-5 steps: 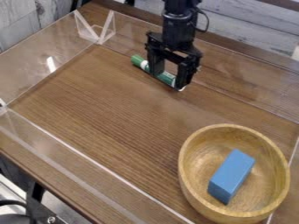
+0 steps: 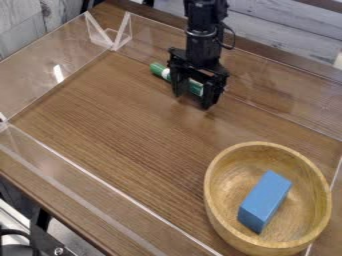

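Note:
My black gripper [image 2: 198, 86] is low over the table at the top centre, its fingers down around a slim green object [image 2: 159, 71] with a pale middle. The object lies diagonally on the wood, partly hidden by the fingers. I cannot tell whether the fingers hold it.
A yellow bowl [image 2: 221, 186] with a blue block [image 2: 265, 201] in it sits at the bottom right. The wooden table [image 2: 94, 130] is clear in the middle and left, with a raised edge along the upper left.
My gripper has moved slightly down onto the green object, which now is more covered by the fingers. The bowl and blue block are unchanged.

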